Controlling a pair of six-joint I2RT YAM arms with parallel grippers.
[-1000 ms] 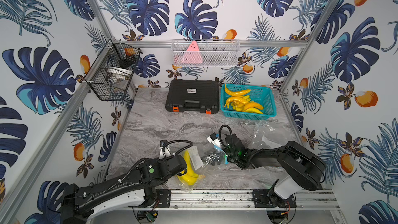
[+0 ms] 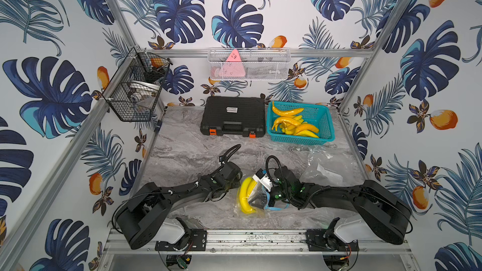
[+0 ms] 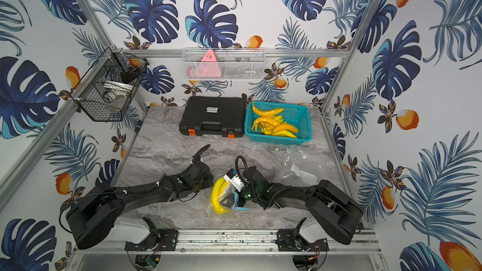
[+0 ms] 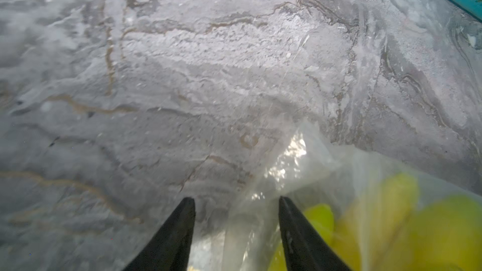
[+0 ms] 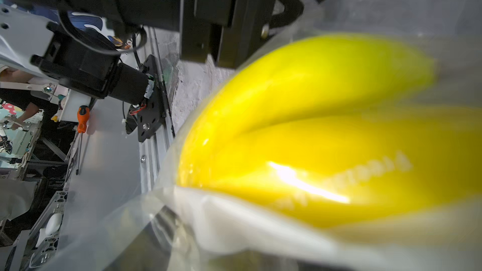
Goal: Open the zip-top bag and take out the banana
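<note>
A clear bag with yellow bananas (image 2: 245, 193) lies at the front middle, between both arms. In the left wrist view my left gripper is at the edge of the clear plastic (image 4: 296, 160), its fingers slightly apart; the plastic runs between and past them. My right gripper (image 2: 268, 190) is over the bag's right side, by a blue strip. In the right wrist view the bananas (image 5: 326, 150) fill the middle under plastic; that gripper's fingertips are hidden.
A teal basket of bananas (image 2: 321, 120) and a black case (image 2: 232, 110) stand at the back. Another clear plastic bag (image 2: 328, 163) lies at the right. The left middle of the table is clear.
My left arm has swung up and away from the front edge. The bananas in the bag have shifted right, and my right gripper has moved slightly toward the front.
</note>
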